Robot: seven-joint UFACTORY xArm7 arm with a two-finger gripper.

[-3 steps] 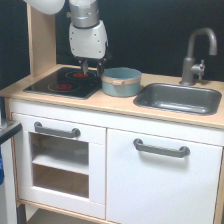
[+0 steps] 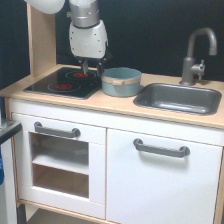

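On the wooden countertop of a toy kitchen stands a grey-teal pot (image 2: 121, 88), upright, between the stove and the sink. A black stove top (image 2: 62, 86) with reddish burner rings lies to its left. The white arm reaches down from the top left, and my gripper (image 2: 92, 70) hangs over the stove's back right part, close to the pot's left rim. Its dark fingers blend into the dark wall, so their spacing is unclear. Whether they touch the pot I cannot tell.
A grey sink (image 2: 178, 98) with a tall faucet (image 2: 194, 58) takes up the right side. Below are an oven door (image 2: 97, 172) with a window and a white cabinet door (image 2: 160, 185), both closed. A wooden post (image 2: 42, 40) rises at the left.
The gripper and arm have shifted very slightly at most. The pot stands in the same place.
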